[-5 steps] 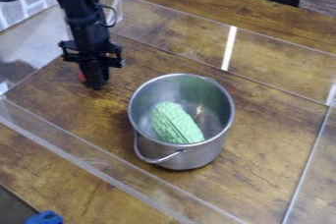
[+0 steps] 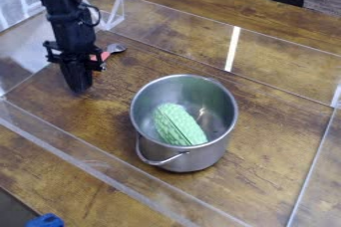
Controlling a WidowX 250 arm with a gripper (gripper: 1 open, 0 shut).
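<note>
My black gripper [image 2: 78, 80] is low over the wooden table at the left, its fingertips small and dark, with nothing visible between them. Just behind it, a small red object with a pale end [image 2: 112, 50] pokes out to the right, partly hidden by the arm. A steel pot [image 2: 206, 156] with a handle stands at the centre right, holding a green corn-cob-like object [image 2: 178, 124].
Clear plastic borders run round the work area of the wooden table [image 2: 266, 72]. A blue object [image 2: 46, 220] sits at the lower left corner. The back and right of the table are open.
My gripper has moved left, away from the pot. The red object behind it shows more on the right side now.
</note>
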